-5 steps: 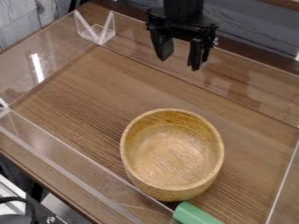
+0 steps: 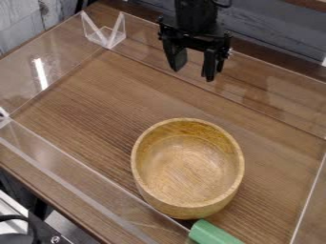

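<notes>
My gripper [image 2: 195, 59], black, hangs over the back middle of the wooden table [image 2: 90, 105], its two fingers pointing down and apart, open, with nothing seen between them. It is well away from the large yellow bowl [image 2: 188, 138], which sits empty at the lower middle. A green object [image 2: 214, 233] lies at the bottom edge, right of centre, partly out of view.
A clear plastic piece [image 2: 105, 29] stands at the back left. The table between gripper and bowl is bare, as are the left middle and right side. Dark cables show at the lower left corner.
The gripper has shifted slightly. The bowl and the green object look unmoved.
</notes>
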